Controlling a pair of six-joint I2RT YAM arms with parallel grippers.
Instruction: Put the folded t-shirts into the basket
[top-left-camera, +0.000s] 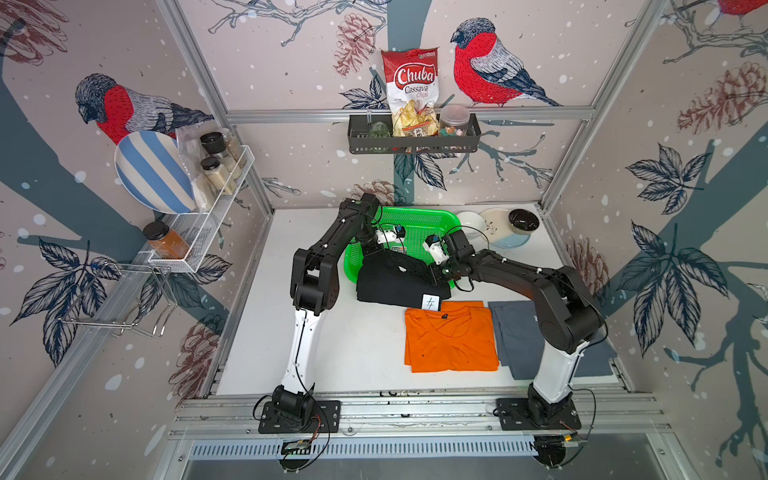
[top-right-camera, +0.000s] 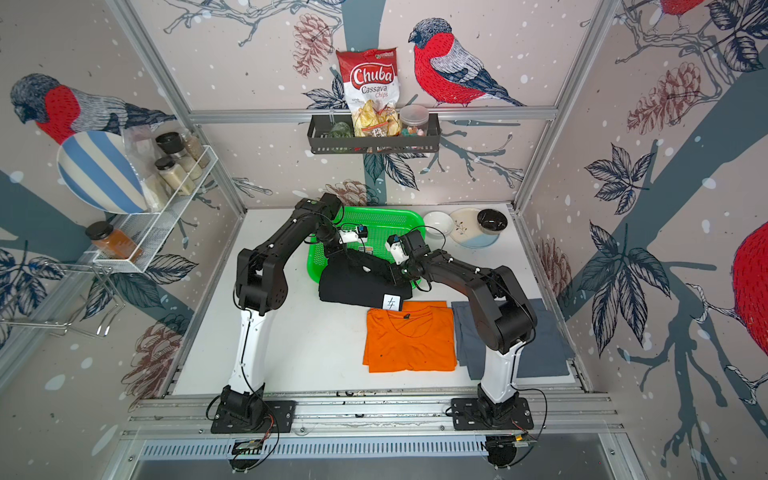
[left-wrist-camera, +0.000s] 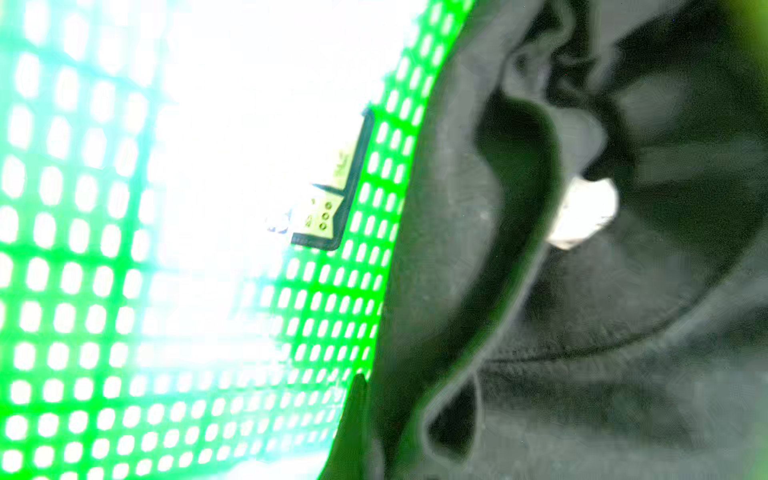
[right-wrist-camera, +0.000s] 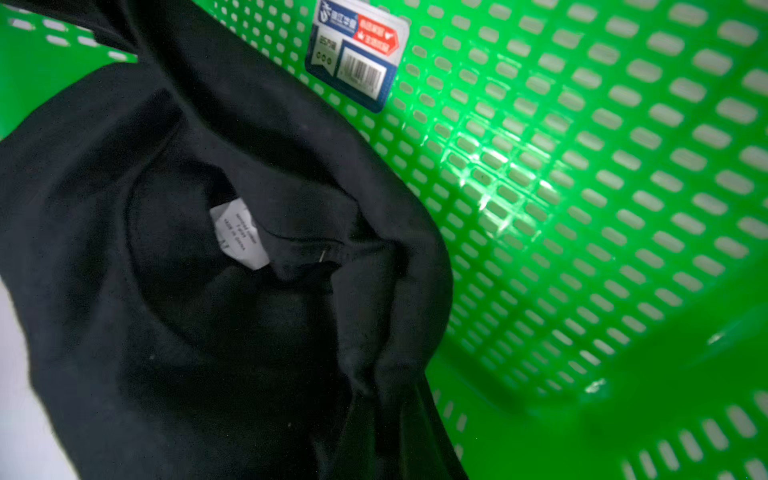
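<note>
The black t-shirt (top-left-camera: 400, 284) hangs at the front part of the green basket (top-left-camera: 444, 217), its lower part outside over the front rim. Its white printed patch (top-left-camera: 430, 302) reaches the back edge of the folded orange t-shirt (top-left-camera: 450, 342). My left gripper (top-left-camera: 374, 249) is shut on the black shirt's upper left edge; in the left wrist view the collar (left-wrist-camera: 520, 304) sags beside the basket wall. Shut on the upper right edge is my right gripper, cloth gathered between its fingers. A folded grey t-shirt (top-left-camera: 520, 352) lies at the right, partly behind the right arm.
White bowl (top-left-camera: 472, 223), round board (top-left-camera: 497, 228) and dark bowl (top-left-camera: 524, 220) stand right of the basket. A wire shelf with jars (top-left-camera: 166, 240) juts from the left wall. The table's left side is clear.
</note>
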